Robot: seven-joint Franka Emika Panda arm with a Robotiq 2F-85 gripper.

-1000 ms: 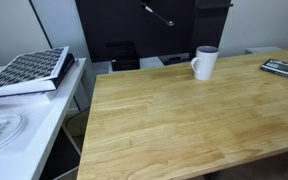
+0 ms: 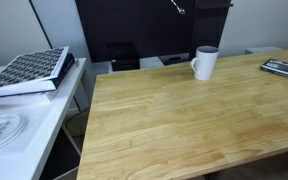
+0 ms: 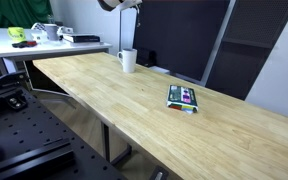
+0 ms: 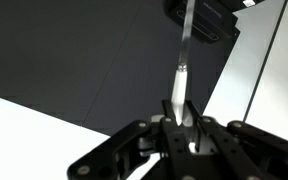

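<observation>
A thin metallic utensil, looking like a spoon (image 4: 184, 50), is clamped in my gripper and runs out beyond the fingertips in the wrist view. Its lower end, the spoon's tip (image 2: 179, 10), hangs at the top edge of exterior view 1, well above the table and a little left of the mug. The gripper itself is outside that view. A white mug (image 2: 205, 63) stands upright at the table's back edge, its handle to the left. In exterior view 2 the same mug (image 3: 128, 61) has the spoon (image 3: 137, 15) above it, apart from it.
The wooden table (image 2: 164, 115) is mostly bare. A book-like item (image 3: 182, 98) lies on it, away from the mug. Off to the left, a white side table (image 2: 44, 120) bears a patterned book (image 2: 32, 68). A dark screen (image 2: 134, 25) stands behind.
The spoon's tip has risen and shifted right in exterior view 1, and less of its handle shows now. The mug and table items have not moved.
</observation>
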